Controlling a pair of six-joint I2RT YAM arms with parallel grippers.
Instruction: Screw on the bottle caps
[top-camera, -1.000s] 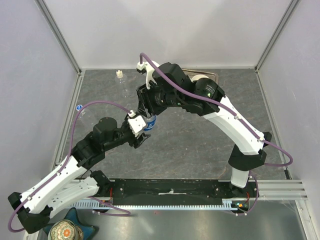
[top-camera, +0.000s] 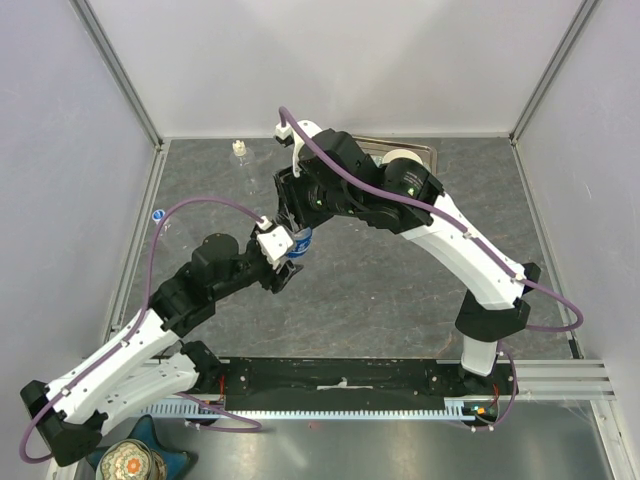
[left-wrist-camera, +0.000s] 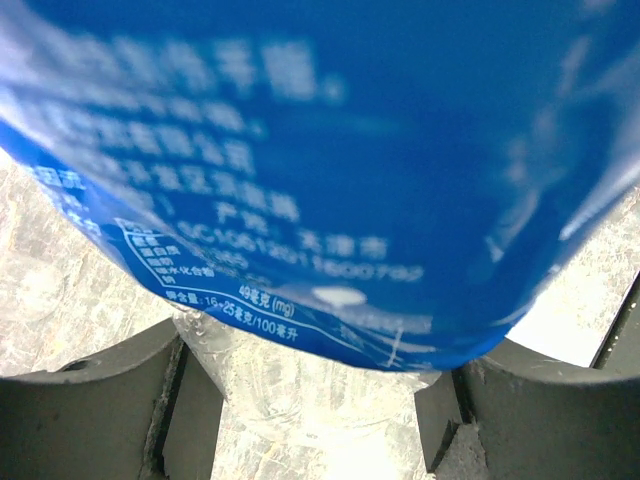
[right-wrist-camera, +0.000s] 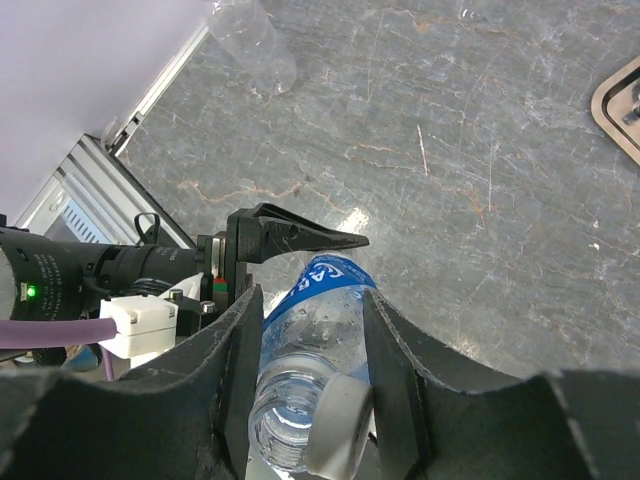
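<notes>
A clear bottle with a blue label (top-camera: 300, 243) is held over the table's middle, my left gripper shut on it. Its label (left-wrist-camera: 300, 180) fills most of the left wrist view. In the right wrist view the bottle's bare mouth (right-wrist-camera: 285, 430) faces the camera. A white cap (right-wrist-camera: 342, 428) sits tilted at the mouth's right side, against my right gripper's right finger, not square on the opening. The right gripper stands part open around the bottle's upper part, with a gap beside its left finger. From above, the right arm hides the mouth and cap.
A clear bottle with a cream cap (top-camera: 240, 150) is at the back left; another with a blue cap (top-camera: 159, 216) is by the left edge. A tray (top-camera: 425, 155) sits at the back, partly behind the right arm. The table's right side is free.
Both arms have barely moved; only slight shifts of the left arm and right gripper show. The bottle stays in the left gripper at about the same place.
</notes>
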